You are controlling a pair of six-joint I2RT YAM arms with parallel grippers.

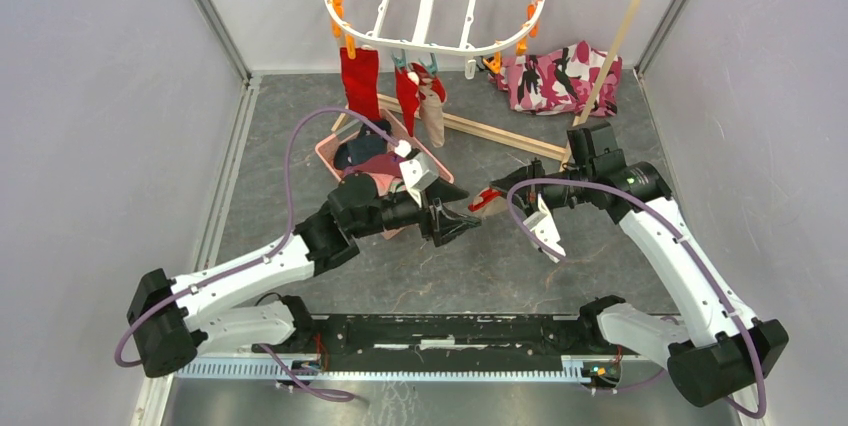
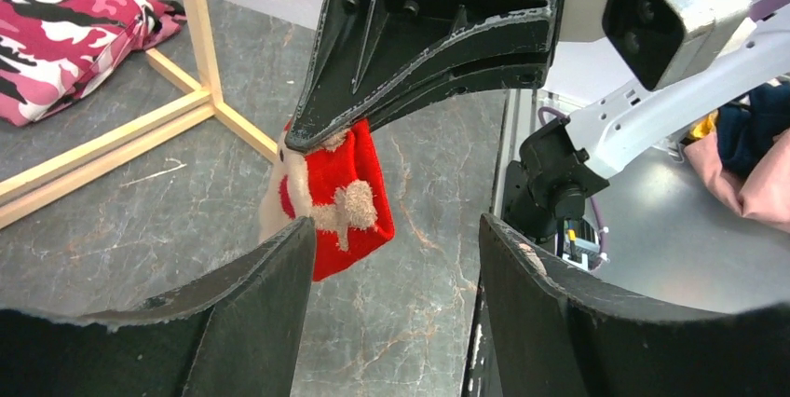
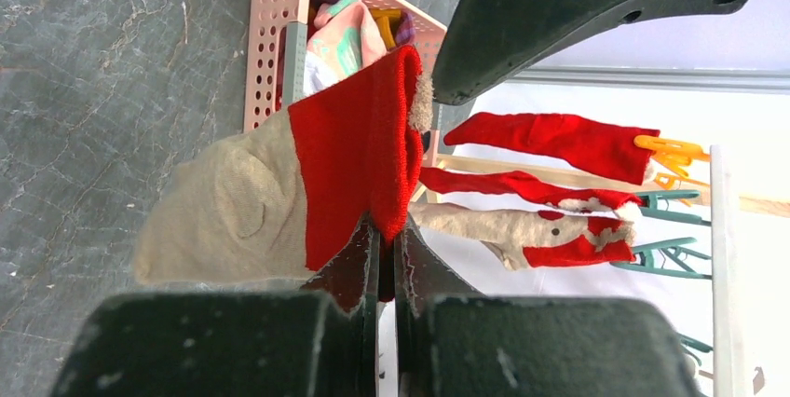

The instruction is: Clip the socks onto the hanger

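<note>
A beige sock with a red cuff [image 3: 349, 159] dangles from my right gripper, whose fingers are shut on the cuff's edge. In the left wrist view the sock's red part [image 2: 349, 197] shows below the right gripper's dark fingers. My left gripper is open and empty, facing the sock but apart from it. From above, the left gripper [image 1: 462, 210] is just left of the sock [image 1: 487, 202]. The white hanger [image 1: 435, 46] hangs at the back. Clipped along its near rim are a red sock [image 1: 360, 83] and a pair of red-and-beige socks [image 1: 430, 111].
Behind the left arm stands a pink basket [image 3: 270, 38] with cloth items in it. A pink camouflage bag [image 1: 560, 79] lies at the back right. Wooden bars [image 1: 490, 131] cross the floor behind the arms; the front floor is clear.
</note>
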